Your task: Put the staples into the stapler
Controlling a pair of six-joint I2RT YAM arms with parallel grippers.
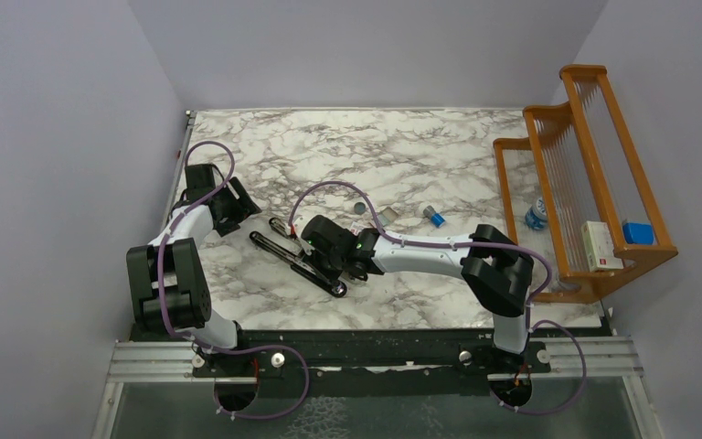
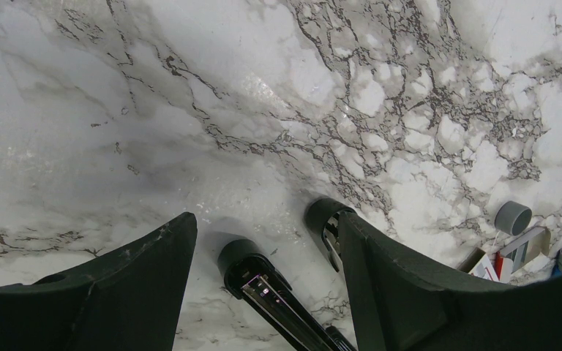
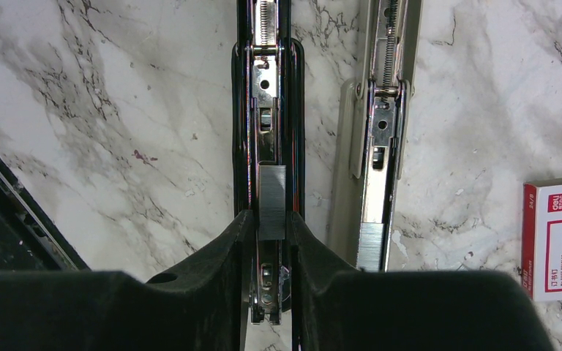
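In the right wrist view a black stapler lies opened out, its metal channel exposed. A grey staple strip sits in line with that channel, between the fingertips of my right gripper. The fingers stand about a strip's width apart; whether they press on it I cannot tell. Beside it lies a beige stapler with another staple strip in its channel. My left gripper is open and empty, above the table near the black stapler's far end.
A red and white staple box lies right of the staplers. Small cylinders, one of them blue, stand further right. A wooden shelf fills the table's right side. The back of the table is clear.
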